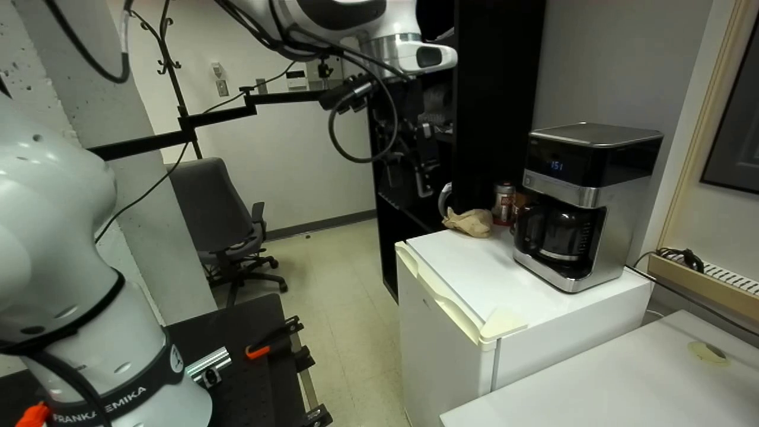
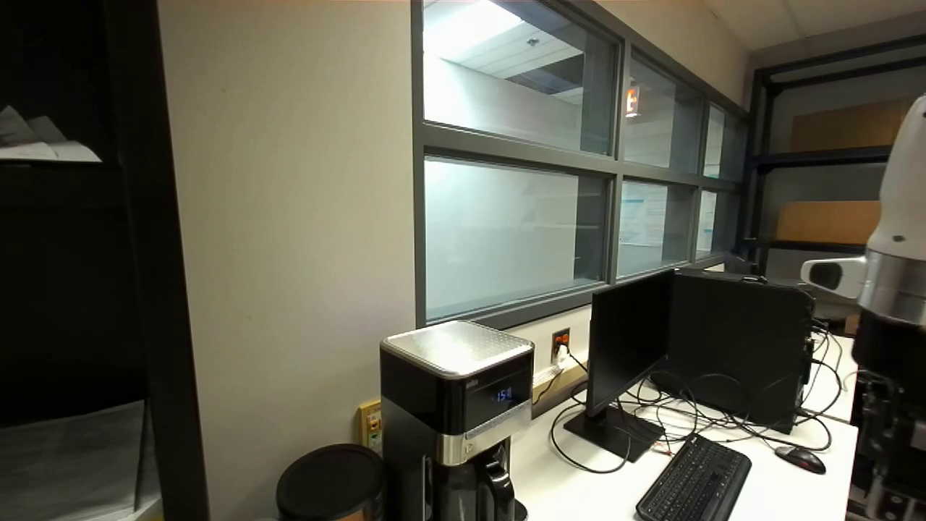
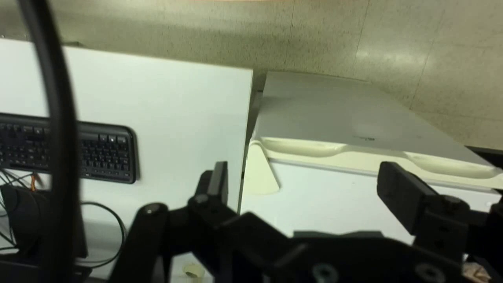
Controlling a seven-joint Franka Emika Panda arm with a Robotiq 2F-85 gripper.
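Note:
My gripper [image 1: 411,181] hangs in the air in front of the dark shelf, up and to the left of the white fridge [image 1: 455,363] in exterior view 1. Seen from the wrist, its black fingers [image 3: 218,184] stand wide apart with nothing between them, and the fridge's white top lies below. A silver and black coffee maker [image 1: 594,203] stands on the fridge, its glass carafe [image 1: 562,235] inside. Near the back edge of the fridge top are a crumpled tan bag [image 1: 469,223] and a jar [image 1: 503,204].
Beside the fridge is a white table with a keyboard [image 3: 108,153], a monitor [image 2: 629,339] and tangled cables. A tall black shelf [image 1: 498,85] rises behind the fridge. The front of the fridge top is clear.

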